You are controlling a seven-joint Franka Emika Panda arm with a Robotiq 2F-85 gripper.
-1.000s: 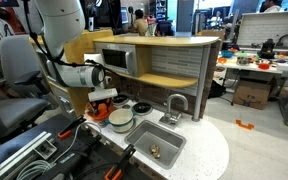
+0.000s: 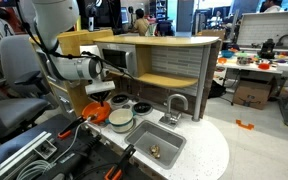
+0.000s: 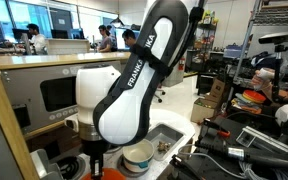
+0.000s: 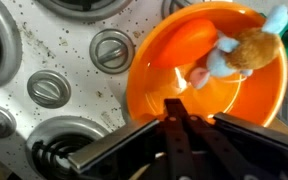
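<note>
In the wrist view an orange bowl (image 4: 144, 82) fills the right half. A smooth orange object (image 4: 184, 42) and a plush toy (image 4: 252, 50) in pale blue and brown lie inside it. My gripper is over the bowl's lower part, shut, with nothing showing between its fingers. Exterior view 1 has the orange bowl (image 2: 97, 112) at the left of the counter, below the white arm's end. In exterior view 2 only part of the orange bowl (image 3: 109, 174) shows at the bottom edge, below the arm.
A pale pot (image 2: 121, 120) stands right of the bowl, among the stove burners. Farther right is a sink (image 2: 158, 145) with small items in it and a faucet (image 2: 177, 107) behind. A microwave (image 2: 119, 58) and a shelf rise behind the stove. White counter is clear right of the sink.
The white arm has shifted slightly left in exterior view 1. The pot, sink and counter look unchanged.
</note>
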